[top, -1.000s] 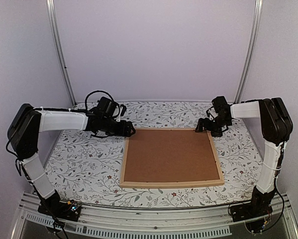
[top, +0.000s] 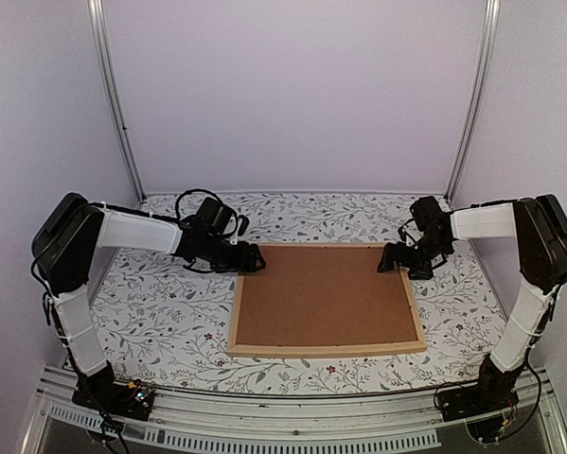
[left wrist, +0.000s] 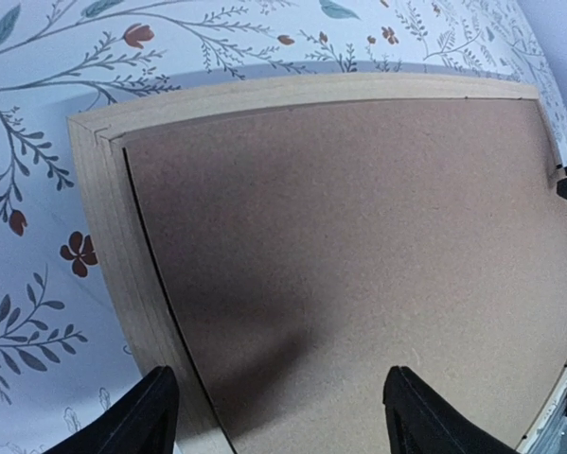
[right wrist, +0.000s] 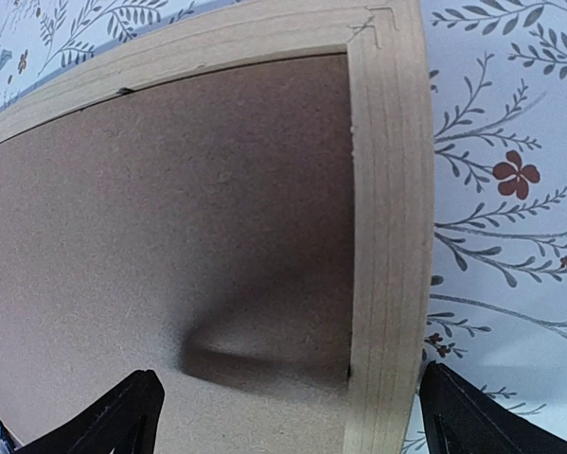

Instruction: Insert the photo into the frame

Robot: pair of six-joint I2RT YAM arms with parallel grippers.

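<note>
A light wooden frame (top: pixel 326 351) lies flat on the patterned cloth, with a plain brown board (top: pixel 326 303) inside its rails. No photo shows in any view. My left gripper is part open above the board and the frame's left rail, near the far left corner; nothing sits between its fingers. A thin dark gap runs between board and left rail in the left wrist view. Above the far right corner hovers my right gripper, open and empty, one finger (right wrist: pixel 453 416) by the right rail. Whether any finger touches the frame I cannot tell.
Flower-patterned cloth (top: pixel 160 331) is bare on both sides of the frame. Pale walls (top: pixel 297 95) enclose the table at the back and sides. A metal rail (top: pixel 292 426) runs along the front edge.
Both grippers have come toward the front and to the right, the right one from the far rail onto the corner area. The frame and board have not moved.
</note>
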